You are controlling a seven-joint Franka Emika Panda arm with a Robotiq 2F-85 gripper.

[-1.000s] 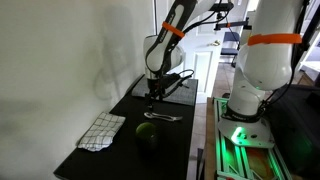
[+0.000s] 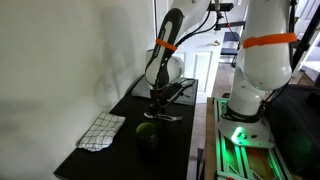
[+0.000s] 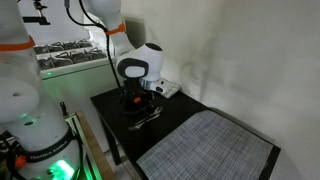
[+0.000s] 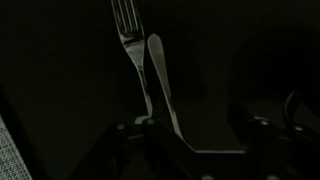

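Observation:
On the black table lie a metal fork [image 4: 132, 45] and another slender metal utensil [image 4: 160, 70], side by side in the wrist view; their lower ends run toward my fingers. The same utensils [image 2: 168, 117] show as a thin bright shape in exterior view 1, and the utensils [image 3: 146, 119] appear again in exterior view 2. My gripper is partly open above the table, its dark fingers apart at the bottom of the wrist view. No grasped object shows between them, though the darkness hides detail. In exterior view 1 the gripper [image 2: 157, 103] is just behind the utensils.
A dark round container with something green [image 2: 147, 130] stands in front of the utensils. A checkered cloth [image 2: 101, 132] lies to the left in exterior view 1; a grey woven cloth [image 3: 205, 152] fills the near side of exterior view 2. Bare table lies between.
Over the last second the arm has come down, bringing my gripper lower toward the table near the utensils. The utensils, cloth and dark container appear unmoved.

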